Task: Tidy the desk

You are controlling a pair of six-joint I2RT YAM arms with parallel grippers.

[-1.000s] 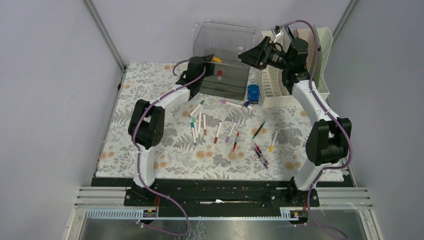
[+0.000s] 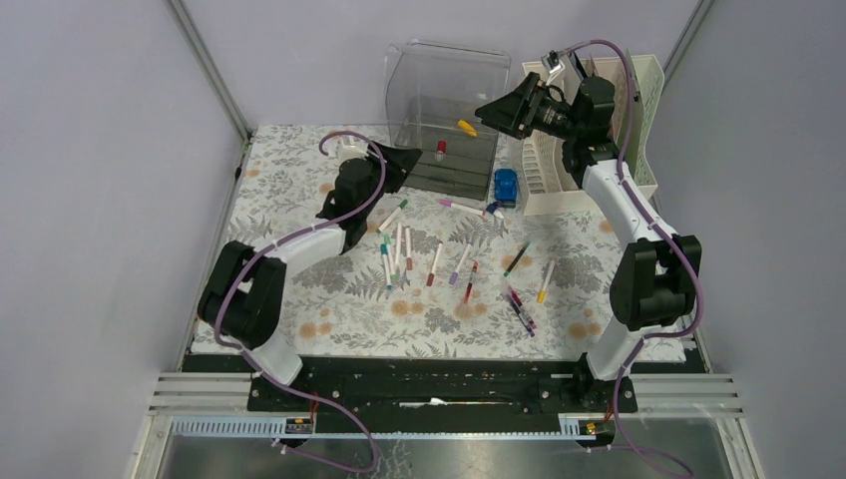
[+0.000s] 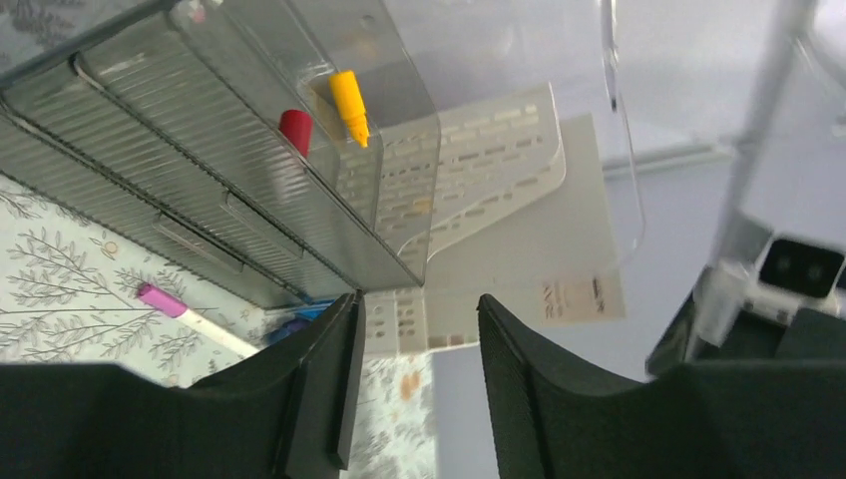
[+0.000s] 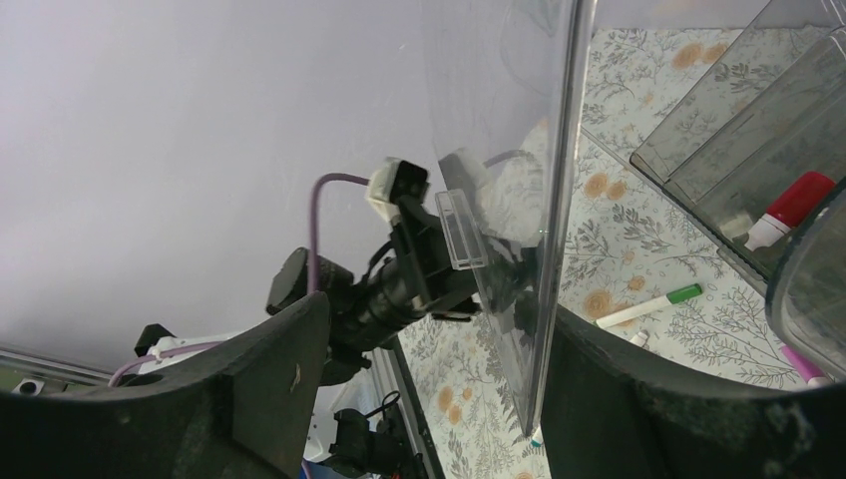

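A clear acrylic organizer [image 2: 449,175] at the back holds a red marker [image 3: 296,130] and a yellow piece [image 3: 349,100]. My left gripper is open, out in front of the organizer's left side, with nothing between its fingers. My right gripper is open at the organizer's top right, with a clear upright panel [image 4: 534,299] between or just beyond its fingers; contact is unclear. Loose markers [image 2: 434,264] lie scattered over the middle of the patterned desk.
A cream rack [image 2: 547,200] stands at the back right, with a blue object [image 2: 506,188] beside it. The desk's left part is mostly clear.
My left arm has pulled back leftward from the organizer. The yellow piece sits farther right inside it than earlier. The right arm has stayed put.
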